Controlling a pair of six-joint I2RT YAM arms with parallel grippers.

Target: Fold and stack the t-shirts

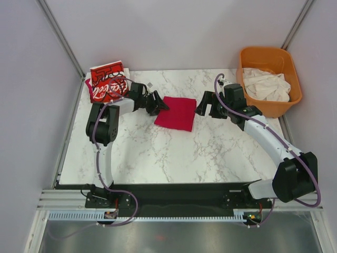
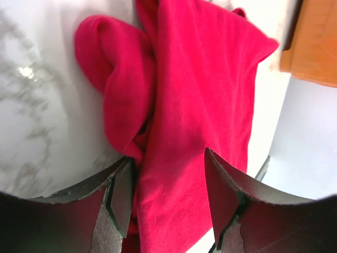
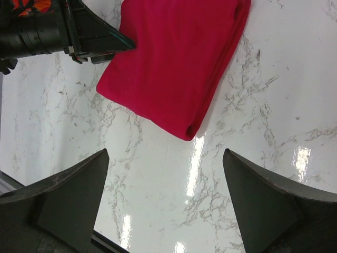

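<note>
A red t-shirt (image 1: 178, 114), folded into a rough square, lies slightly turned on the middle of the table. My left gripper (image 1: 161, 106) is shut on its left edge; in the left wrist view the bunched red cloth (image 2: 174, 132) runs between the fingers. To the right of the shirt, my right gripper (image 1: 199, 108) stands open with empty space between its fingers. Bare marble shows between those fingers in the right wrist view, with the shirt's near corner beyond them. At the back left sits a stack of shirts (image 1: 107, 74), the top one red with a dark print.
An orange basket (image 1: 245, 63) holding white cloth (image 1: 267, 84) stands at the back right. The front and right of the marble table (image 1: 158, 158) are clear. The left arm's forearm crosses between the stack and the red shirt.
</note>
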